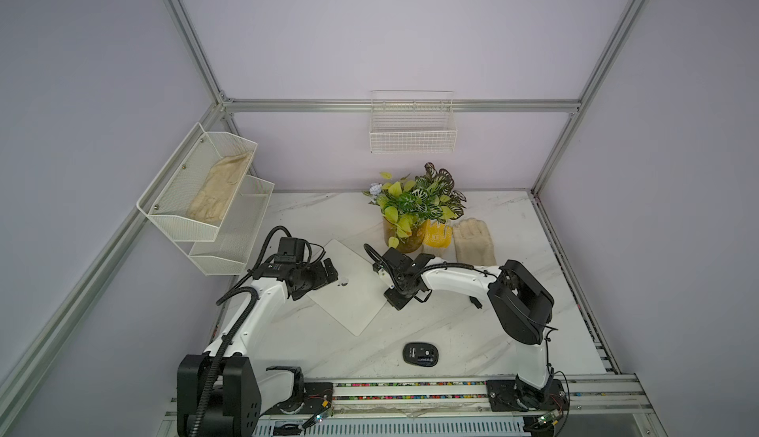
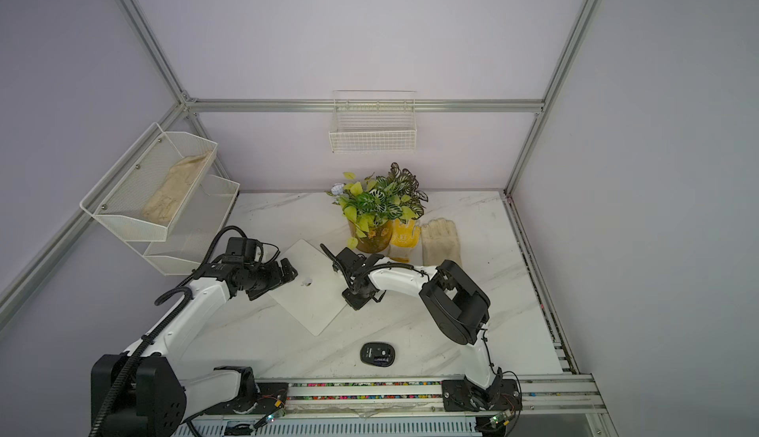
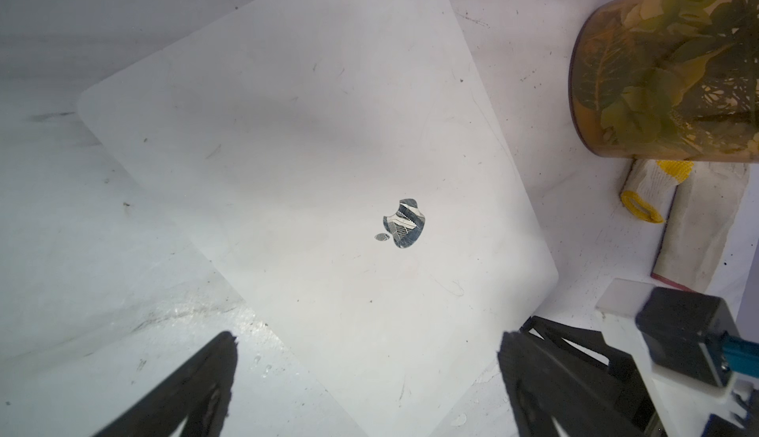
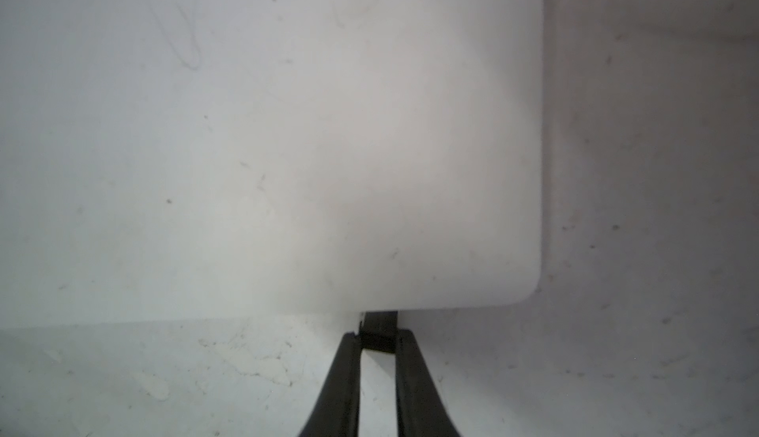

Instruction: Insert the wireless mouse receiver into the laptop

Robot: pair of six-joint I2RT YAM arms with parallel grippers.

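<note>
A closed white laptop (image 1: 346,306) lies on the marble table (image 1: 371,358), its lid logo showing in the left wrist view. My right gripper is shut on a small dark receiver (image 4: 379,322) at the laptop's edge, near a rounded corner; the receiver's far end meets or passes under that edge, so whether it is in a port I cannot tell. My left gripper is open above the lid, nothing between its fingers. The black mouse (image 1: 420,354) lies near the table's front edge.
A potted plant (image 1: 407,219) stands behind the laptop, with yellow and beige gloves (image 1: 474,239) beside it. A two-tier white basket (image 1: 182,223) hangs at the left, a wire basket (image 1: 412,140) on the back wall. The table's front middle is mostly clear around the mouse.
</note>
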